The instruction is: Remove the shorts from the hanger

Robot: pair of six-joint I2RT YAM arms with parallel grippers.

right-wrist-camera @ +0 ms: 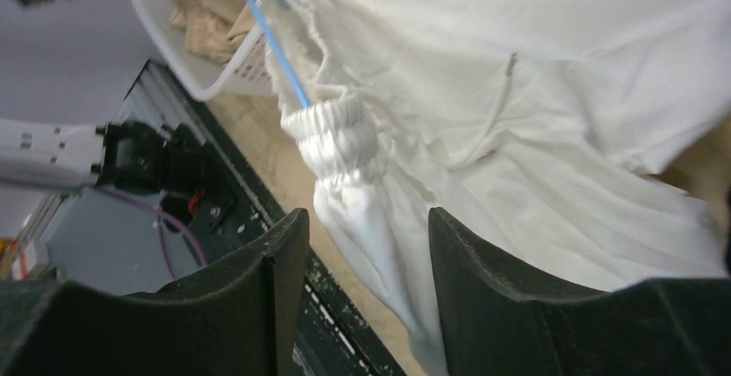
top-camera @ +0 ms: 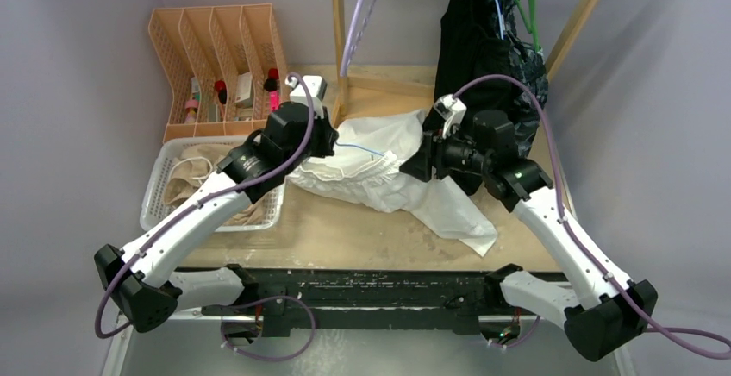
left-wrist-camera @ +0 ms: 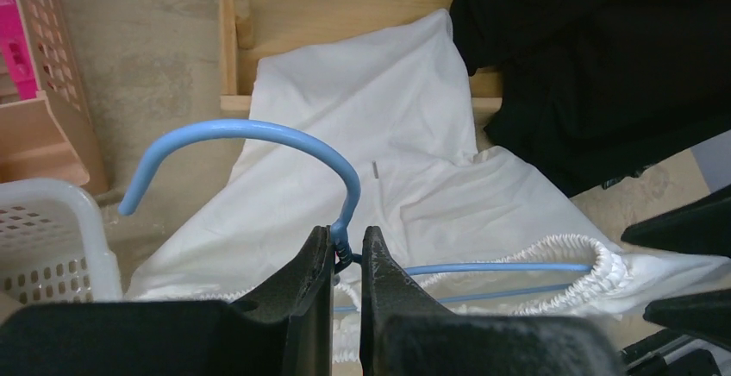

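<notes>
White shorts lie crumpled over the worktop, their gathered waistband around the blue hanger. My left gripper is shut on the hanger just below its hook, which rises above the fingertips in the left wrist view. My right gripper is at the shorts' right end of the waistband; in the right wrist view its fingers stand apart, with white fabric running between and behind them. I cannot tell whether they touch it.
A white basket with beige cloth and an orange divided organizer are on the left. Black garments hang on a wooden rack at the back right. Bare worktop shows along the front.
</notes>
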